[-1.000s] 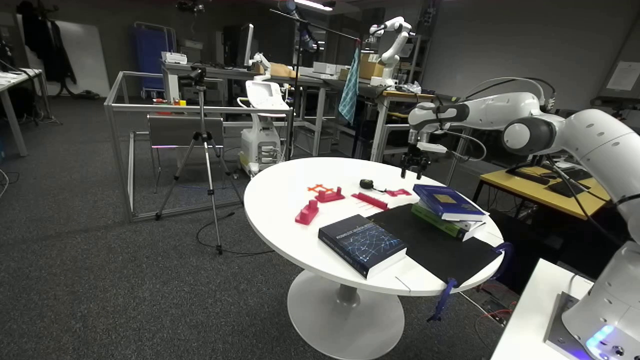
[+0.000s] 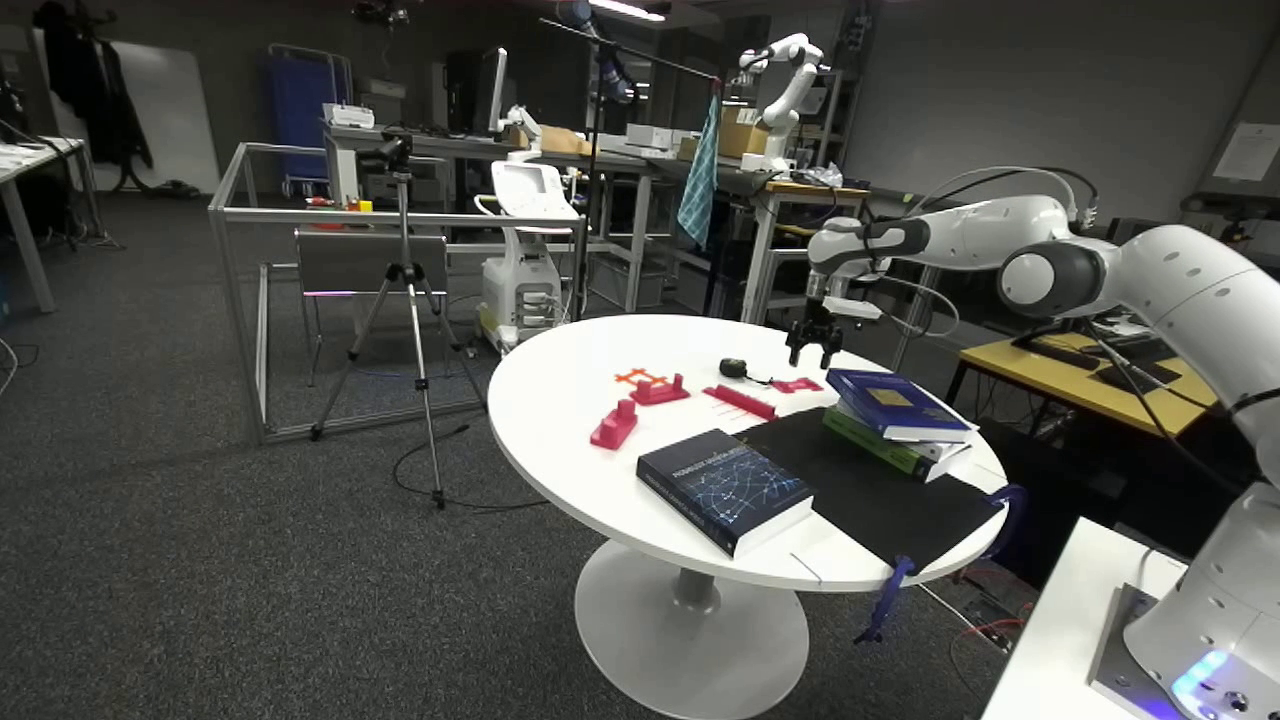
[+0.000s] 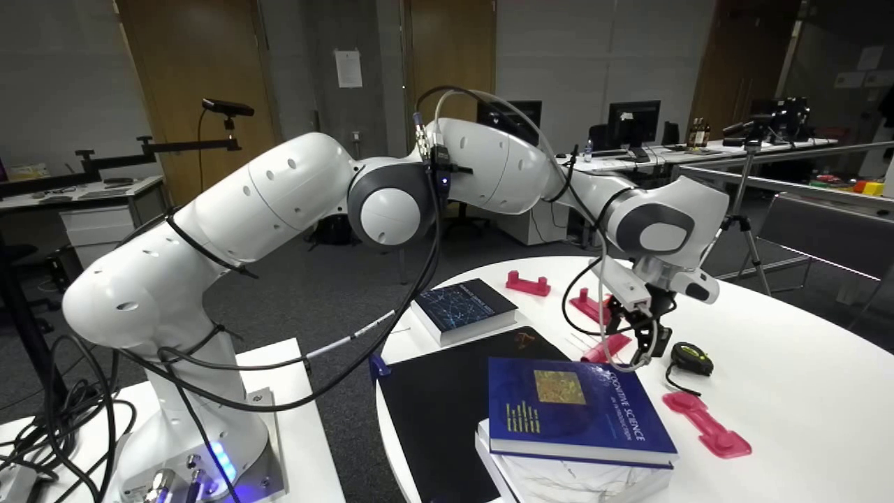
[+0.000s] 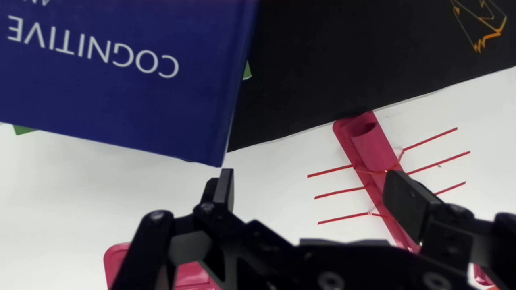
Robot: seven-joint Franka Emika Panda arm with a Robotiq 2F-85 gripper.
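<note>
My gripper is open above the table, its fingers wide apart with nothing between them; exterior view 1 has the gripper [image 2: 813, 348] over the far side. A long pink holder with a tube [image 4: 372, 147] and thin red strips lies below, partly behind the right finger [image 4: 411, 205]. At the upper left of the wrist view is the blue Cognitive Science book [image 4: 121, 87], its corner close to the left finger [image 4: 225, 188] in that picture. This book [image 3: 578, 411] tops a stack. A flat pink piece [image 3: 708, 426] and a black tape measure [image 3: 691, 359] lie on the table.
A dark book [image 2: 726, 486] lies near the front table edge, partly beside a black mat [image 2: 864, 492]. Pink brackets [image 2: 615, 426] and an orange grid piece [image 2: 642, 377] occupy the middle. The white table [image 2: 552, 384] is bare towards the left.
In exterior view 1 the gripper has come lower and shifted slightly left, the arm following. The objects on the table have stayed in place.
</note>
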